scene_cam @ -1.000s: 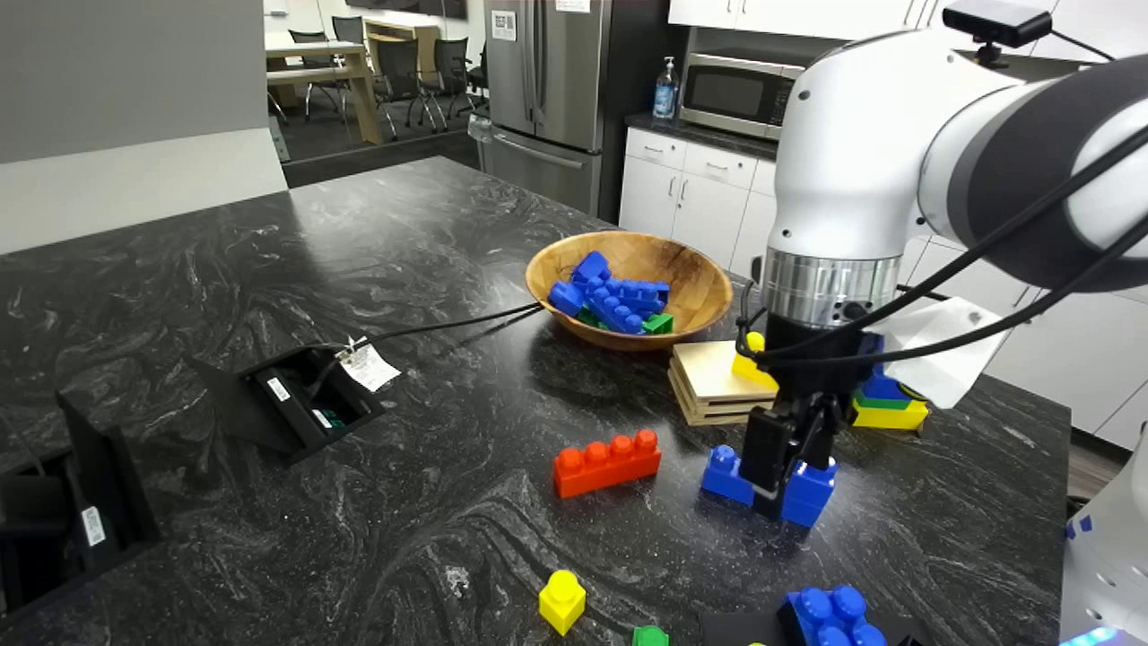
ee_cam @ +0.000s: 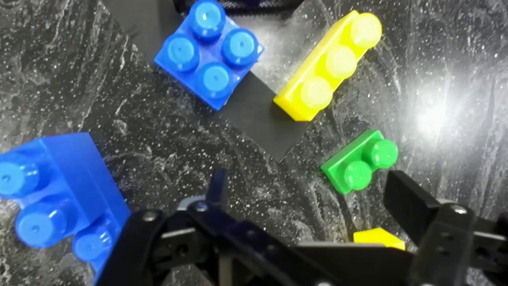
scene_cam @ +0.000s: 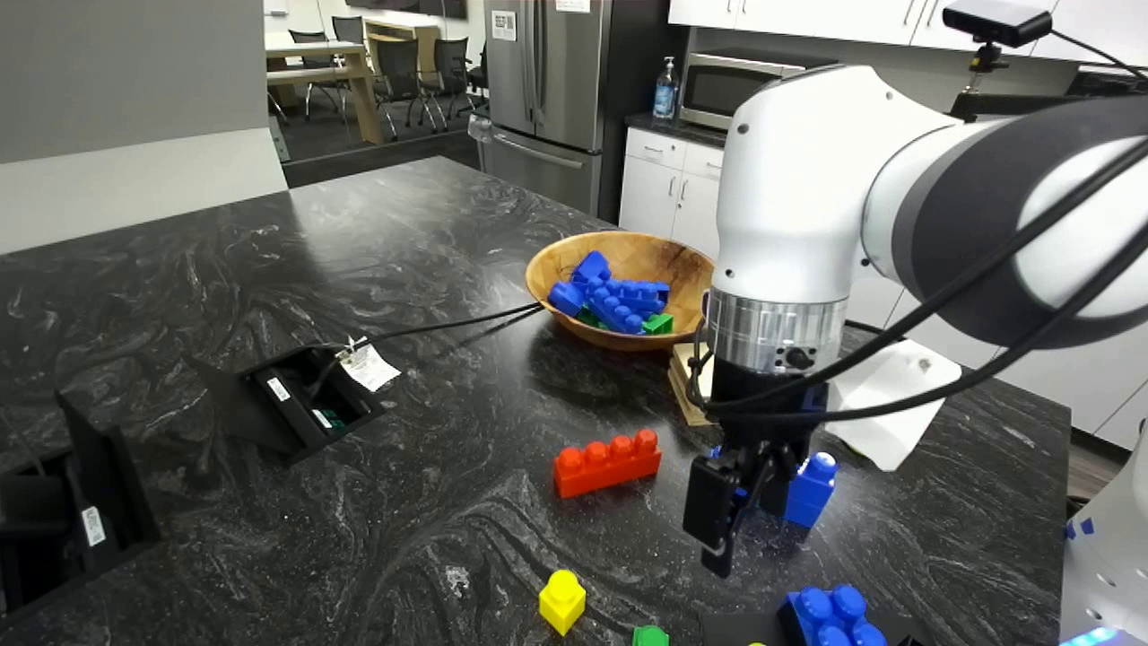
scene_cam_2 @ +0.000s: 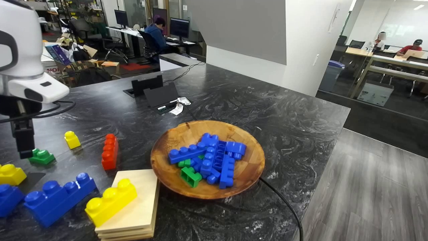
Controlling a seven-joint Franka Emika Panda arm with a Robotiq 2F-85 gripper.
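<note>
My gripper is open above the dark tabletop, with nothing held between its fingers. In the wrist view a small green brick (ee_cam: 355,164) lies just ahead of the right finger. Part of a small yellow brick (ee_cam: 378,237) shows behind the gripper's body. Farther up are a long yellow brick (ee_cam: 328,66) and a square blue brick (ee_cam: 209,55). A large blue brick (ee_cam: 71,176) lies to the left. Exterior view 1 has the gripper (scene_cam: 723,528) in front of that large blue brick (scene_cam: 809,490), hiding part of it, with a red brick (scene_cam: 608,465) off to one side.
A wooden bowl (scene_cam_2: 172,180) holds several blue and green bricks. Beside it, a yellow brick (scene_cam_2: 110,201) rests on a stack of wooden boards (scene_cam_2: 142,205). Open table boxes (scene_cam: 312,404) and a cable lie at the far side. Much of the tabletop between is clear.
In exterior view 1 the arm has moved left and lower, toward the camera. The gripper has come away from over the large blue brick, which stays in place.
</note>
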